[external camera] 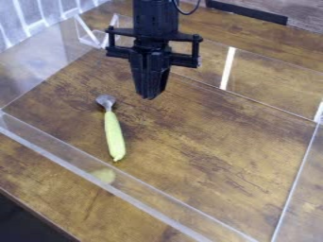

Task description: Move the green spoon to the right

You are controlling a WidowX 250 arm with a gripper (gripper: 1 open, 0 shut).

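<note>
The green spoon (113, 135) lies on the wooden table, left of centre, its pale yellow-green handle toward the camera and its metal end (105, 100) pointing away. Farther back and to the right of the spoon is my black gripper (150, 93), raised and pointing down. Nothing shows in its grasp. How far apart its fingers stand cannot be made out at this size.
Clear low walls (94, 182) enclose the work area on the table (209, 142). A white strip (229, 68) marks the back wall. The wood to the right of the spoon is bare.
</note>
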